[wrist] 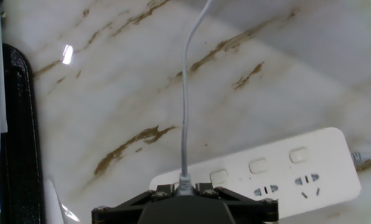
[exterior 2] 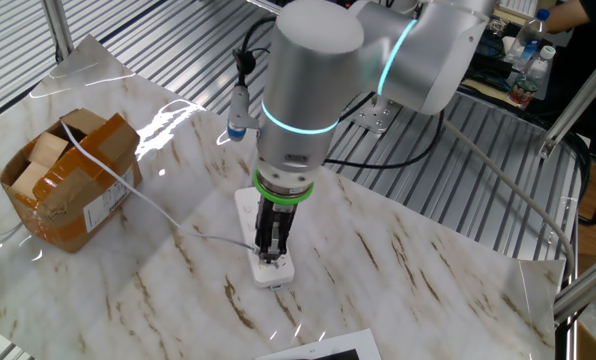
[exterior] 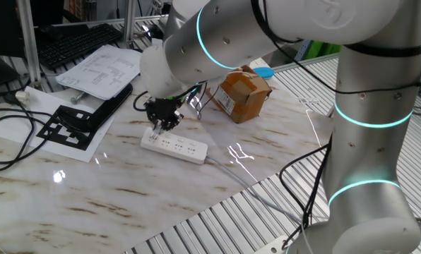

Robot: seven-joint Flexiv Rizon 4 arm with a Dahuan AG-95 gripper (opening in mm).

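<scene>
A white power strip (exterior: 179, 147) lies on the marble-patterned table, its cord leaving one end. At the opposite end, my gripper (exterior 2: 269, 259) points down over the strip, its tips close to the socket face. In the wrist view, my gripper is shut on a white plug (wrist: 185, 182), whose grey-white cable (wrist: 185, 106) runs away across the table. The black fingers (wrist: 208, 191) hide the plug's lower part and the sockets beneath it. Whether its prongs sit in a socket cannot be seen.
An open cardboard box (exterior 2: 73, 185) stands on the table, the thin cable passing over it. Papers (exterior: 99, 71), a black tray-like object (exterior: 110, 111) and a printed marker sheet (exterior: 68, 127) lie on the other side. The marble surface in front of the strip is clear.
</scene>
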